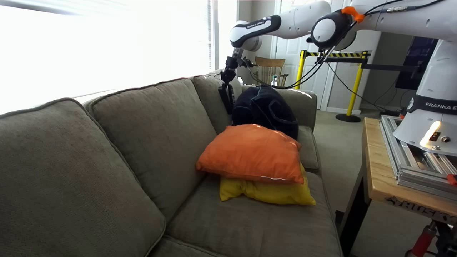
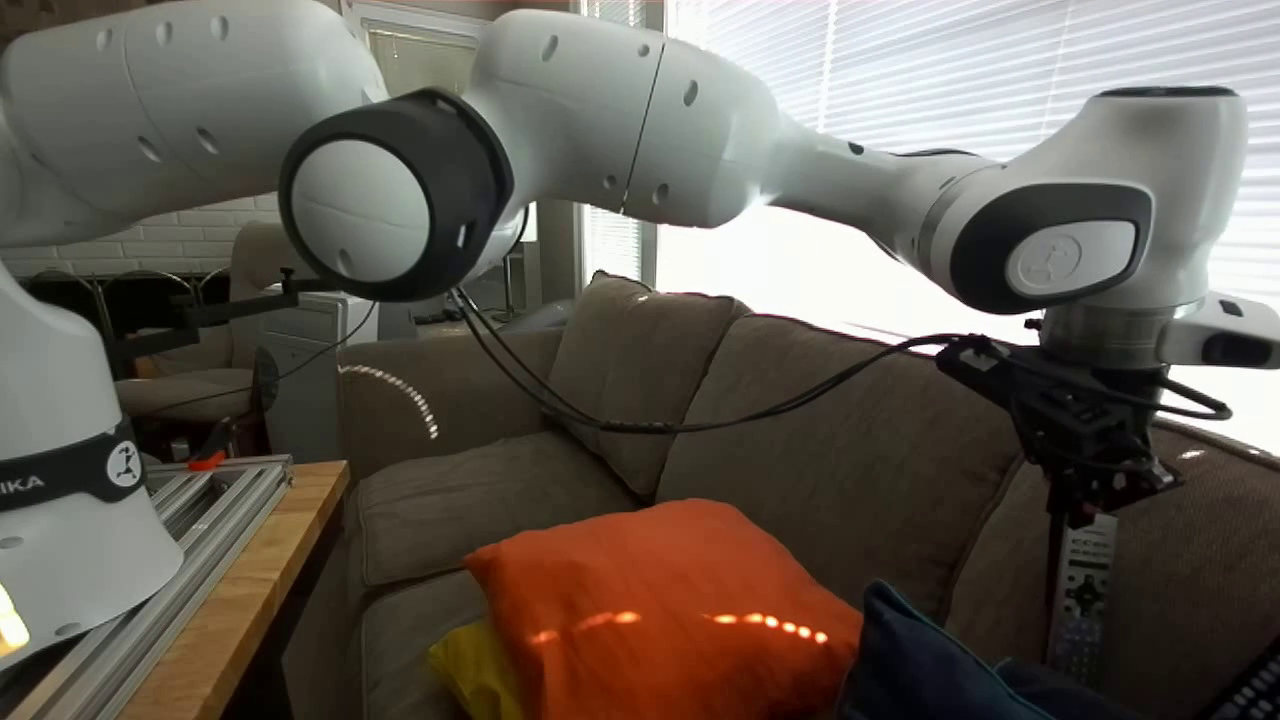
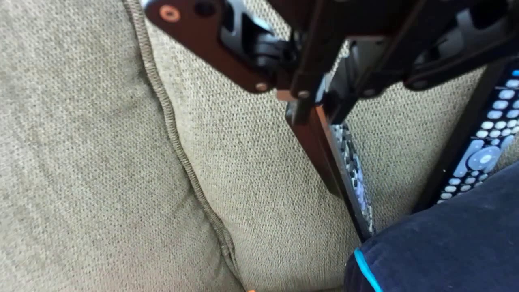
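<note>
In the wrist view my gripper is shut on the upper end of a remote with a light grey button face (image 3: 358,182). The remote hangs down in front of the sofa backrest, its lower end close to the navy pillow (image 3: 442,238); whether they touch I cannot tell. Exterior view 2 has the gripper (image 2: 1086,518) at the right, with the held remote's button face (image 2: 1086,582) showing below it. A second remote (image 3: 481,146) leans upright on the backrest, right of the held one and partly behind the navy pillow.
An orange pillow (image 1: 252,152) lies on a yellow pillow (image 1: 274,192) in front of the navy pillow (image 1: 267,107). The near sofa seat (image 1: 257,227) is bare. A wooden table (image 1: 377,167) carries the arm's base on the right.
</note>
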